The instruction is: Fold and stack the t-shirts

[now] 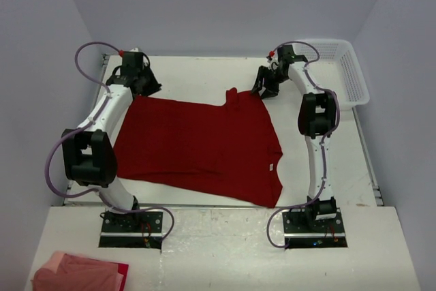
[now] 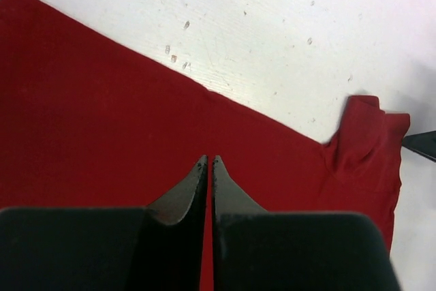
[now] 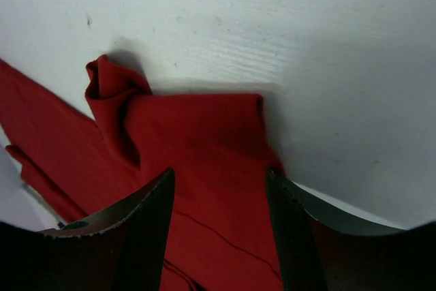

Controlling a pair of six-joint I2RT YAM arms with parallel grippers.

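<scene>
A dark red t-shirt (image 1: 197,134) lies spread out on the white table, its small pale tag (image 1: 271,167) near the right side. At its upper right, a sleeve bunches into a raised fold. Over the shirt's far left part hovers my left gripper (image 1: 158,88), shut, with nothing showing between its tips in the left wrist view. My right gripper is parted around the upper right corner of the shirt (image 3: 218,110), one finger (image 3: 150,216) over the cloth and the other near its edge. Whether the fingers touch the cloth I cannot tell.
A white basket (image 1: 354,76) stands at the back right. Folded pinkish-red cloth (image 1: 78,274) lies at the front left, off the work area. Bare table (image 1: 320,168) shows right of the shirt and along the back.
</scene>
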